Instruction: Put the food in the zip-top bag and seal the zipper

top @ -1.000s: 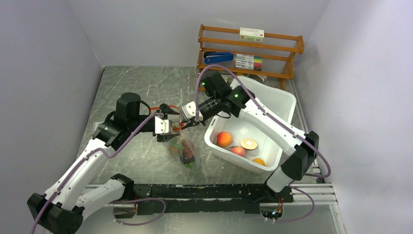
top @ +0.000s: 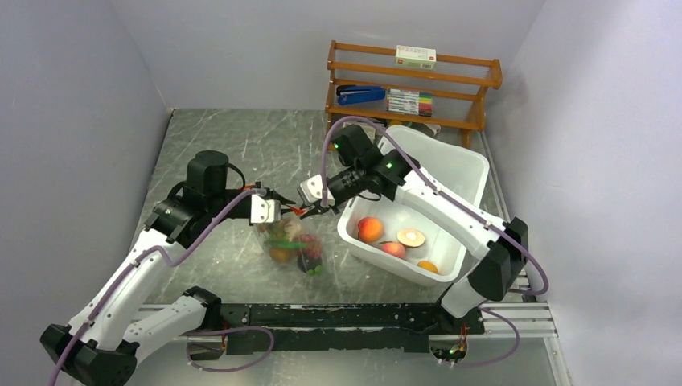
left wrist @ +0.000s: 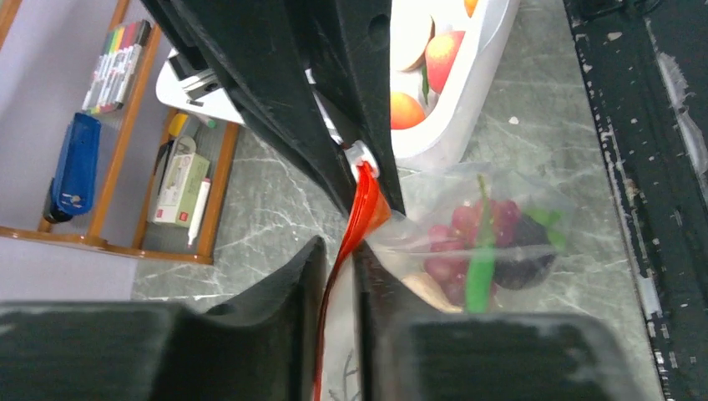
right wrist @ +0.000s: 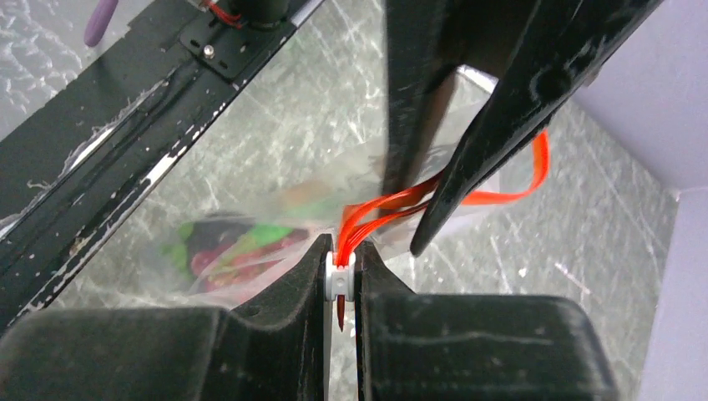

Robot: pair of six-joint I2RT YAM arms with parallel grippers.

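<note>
The clear zip bag (top: 272, 239) hangs below both grippers with fruit and vegetables inside, a green pepper (left wrist: 480, 271) and red grapes (left wrist: 508, 219) among them. Along its mouth runs an orange zipper strip (left wrist: 361, 213). My right gripper is shut on the white zipper slider (right wrist: 340, 286), where the orange strands come together. Close beside it, my left gripper has its fingers part open on either side of the strip. In the right wrist view, the orange strip passes between the left fingers and forms a loop beyond them.
A white bin (top: 474, 173) to the right holds a peach (top: 370, 229) and several other fruits. Behind stands a wooden rack (top: 450, 76) with a blue stapler (top: 360, 96) and markers. Bare grey countertop (top: 225, 137) lies at the back left.
My left gripper was wide open around the bag's mouth; its fingers have come much closer together about the orange strip. It moved up and toward the front. The right gripper moved down.
</note>
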